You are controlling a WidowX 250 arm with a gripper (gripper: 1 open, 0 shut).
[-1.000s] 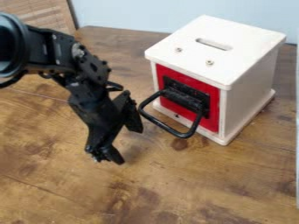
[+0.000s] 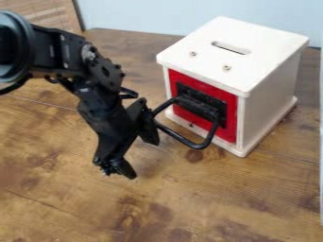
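A white wooden box [image 2: 267, 104] with a slot and two small knobs on top stands at the right. Its red front panel [image 2: 179, 81] carries a black fitting with a black loop handle [image 2: 206, 138] sticking out toward me. My black gripper [image 2: 135, 152] hangs left of the box, pointing down over the tabletop, open, close to the outer end of the handle. Whether it touches the handle is hard to tell.
The brown wooden table [image 2: 177, 203] is bare in front and below the gripper. A pale wall [image 2: 145, 14] is behind, and a pale edge runs along the far right.
My gripper has shifted slightly right toward the handle and turned a little. The box stands in the same place.
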